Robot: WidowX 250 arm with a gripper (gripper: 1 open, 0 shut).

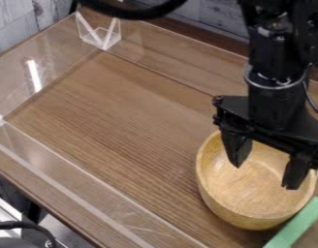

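My black gripper (266, 155) is over a round, light wooden bowl (239, 199) at the lower right, its two fingers apart and open, nothing visible between them. A green object (298, 221) lies just outside the bowl at its lower right, partly cut off by the frame's edge. The bowl looks empty, though the gripper hides part of it.
The wooden table (116, 116) is clear across the middle and left. A clear, V-shaped plastic piece (100, 29) stands at the far upper left. Clear edging and dark cables run along the left side.
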